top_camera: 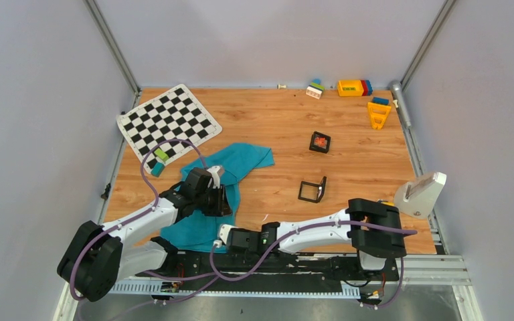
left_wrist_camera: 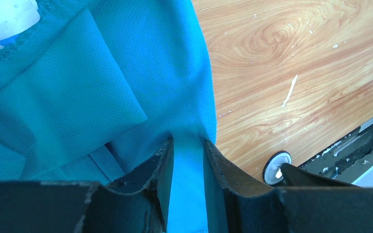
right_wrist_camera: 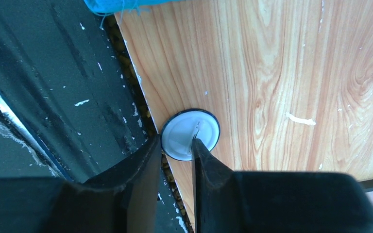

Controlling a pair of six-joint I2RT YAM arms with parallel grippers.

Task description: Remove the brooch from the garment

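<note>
The blue garment (top_camera: 194,231) lies crumpled and folded on the left of the table. A round white, dark-rimmed brooch (right_wrist_camera: 184,128) with a thin pin shows at the tips of my right gripper, which is shut on it near the table's front edge. Bare wood lies between the brooch and the garment's frayed edge (right_wrist_camera: 126,5) in the right wrist view. Over the garment, my left gripper is part open; only blue cloth shows between its fingers. In the left wrist view, the brooch (left_wrist_camera: 277,167) appears to the right of the cloth.
A chessboard (top_camera: 174,120) lies at the back left, with a green block (top_camera: 161,154) and a teal block (top_camera: 158,169) at its corner. An open black box (top_camera: 311,192) and a smaller black box (top_camera: 320,142) stand right of centre. Bare table lies around them.
</note>
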